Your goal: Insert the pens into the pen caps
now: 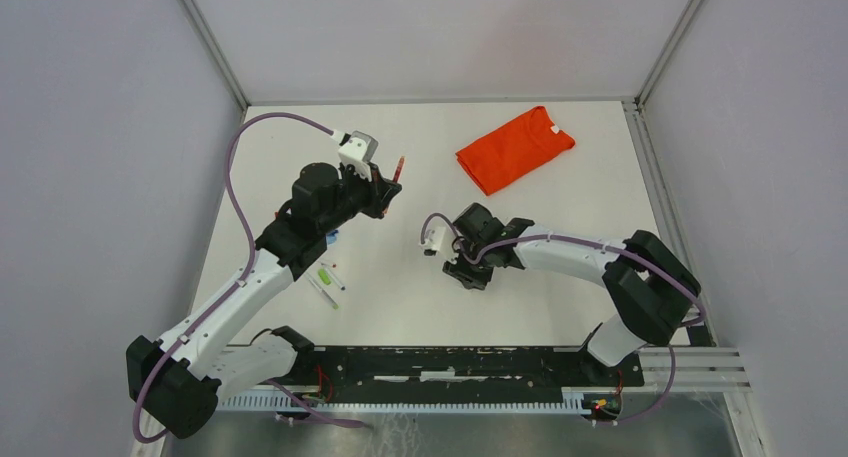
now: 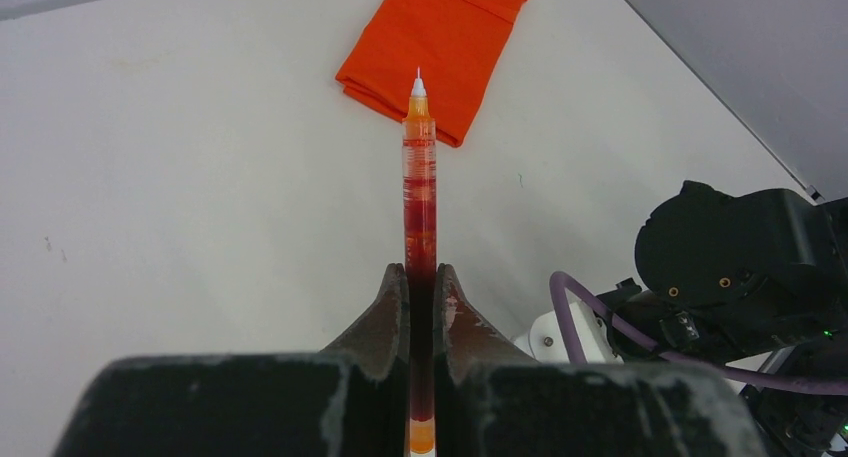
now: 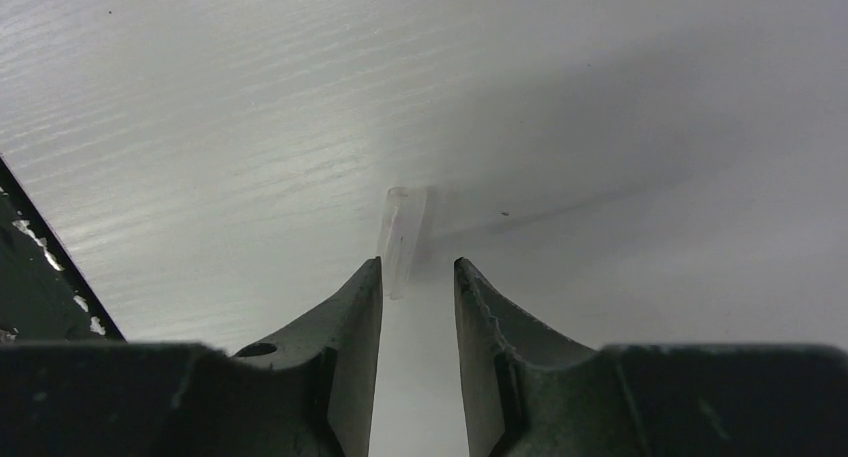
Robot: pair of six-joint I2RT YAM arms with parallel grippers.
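A red pen [image 2: 420, 192] with an orange neck and fine tip stands between the fingers of my left gripper, which is shut on it. Its tip points away from the fingers, with no cap over it. In the right wrist view a clear, see-through pen cap [image 3: 403, 239] lies on the white table. My right gripper hovers near the cap, fingers apart with the cap's near end showing between them. The left finger [image 3: 350, 352] is close to the cap's near end. From the top, the right gripper [image 1: 468, 277] hides the cap.
Other pens [image 1: 322, 292] and a green piece [image 1: 324, 276] lie by the left arm, with a blue item [image 1: 332, 237] partly behind it. A folded orange cloth [image 1: 515, 149] rests at the back right. The table's middle is mostly clear.
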